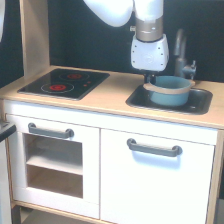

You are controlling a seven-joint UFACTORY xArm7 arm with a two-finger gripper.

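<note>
A teal-blue pot (170, 98) sits in the dark sink (205, 101) of the toy kitchen. Its rim looks light brown or orange on the near side. My white arm comes down from the top, and the dark gripper (150, 77) points downward at the pot's left edge. The fingers are small and dark here, so their opening and whether they grasp the rim or a handle cannot be made out.
A grey faucet (180, 52) rises behind the pot, close to its right. On the left lies a black stove top (66, 83) with red burner marks. Bare wooden counter (108, 96) separates stove and sink. Below are a cabinet door (150, 185) and an oven (55, 165).
</note>
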